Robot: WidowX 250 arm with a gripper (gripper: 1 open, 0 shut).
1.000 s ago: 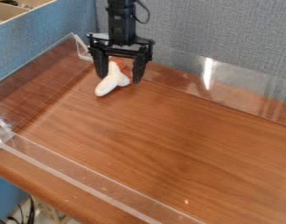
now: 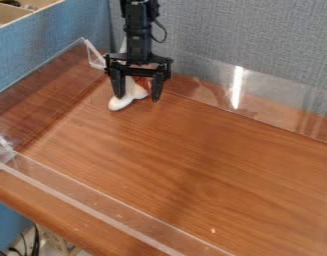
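My black gripper (image 2: 136, 88) is open near the back left of the wooden table, its two fingers spread to either side of a white elongated soft-looking object (image 2: 123, 98), with a small orange part showing beside it. The object lies on the table under the gripper, partly hidden by it. I cannot tell whether the fingers touch it.
The wooden table (image 2: 206, 170) is clear across the middle and right. Low clear plastic walls run along its edges. A blue padded panel stands at the left, with a wooden box at the top left, and a grey textured wall stands behind.
The gripper has shifted slightly lower over the white object, which appears in about the same place.
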